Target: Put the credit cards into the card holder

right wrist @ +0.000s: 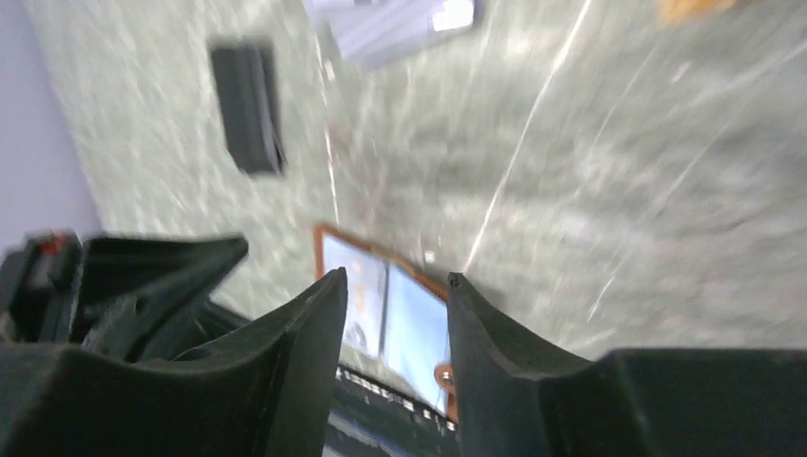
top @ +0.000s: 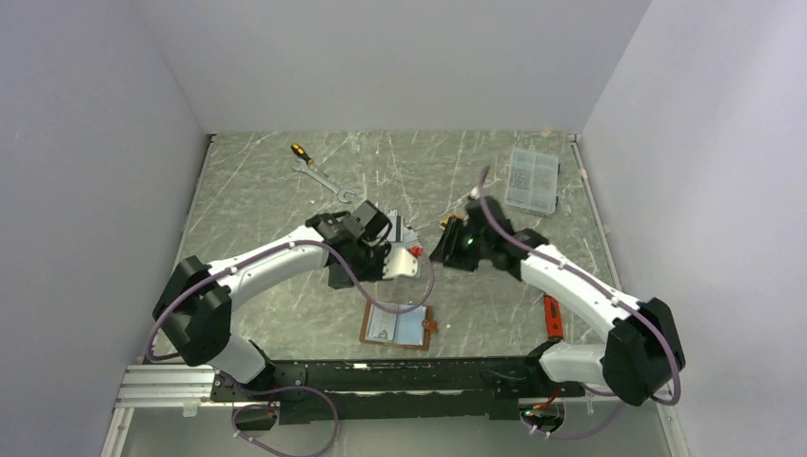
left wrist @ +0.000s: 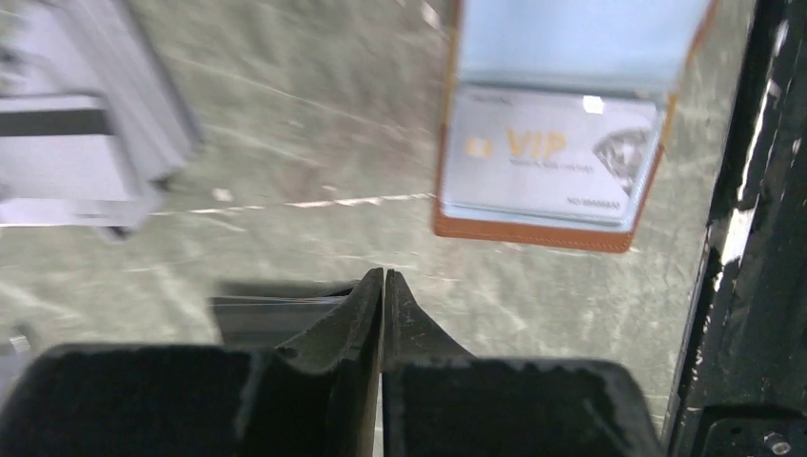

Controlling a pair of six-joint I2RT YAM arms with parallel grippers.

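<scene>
The card holder (top: 407, 327) lies open at the front edge; in the left wrist view a white VIP card (left wrist: 542, 171) sits in one of its compartments (left wrist: 529, 234). Loose white cards (left wrist: 59, 152) lie behind it. My left gripper is shut above the table, nothing showing between its fingers. My right gripper is raised to the right, its fingers parted, with nothing seen between them; the holder (right wrist: 415, 333) shows below it. The yellow cards in the top view are mostly hidden by the right arm.
A dark flat object (right wrist: 246, 105) lies left of the white cards. A wrench (top: 322, 179), screwdriver (top: 301, 152) and clear box (top: 531, 181) stand toward the back. An orange-red tool (top: 553, 319) lies at the front right. Bare table surrounds the holder.
</scene>
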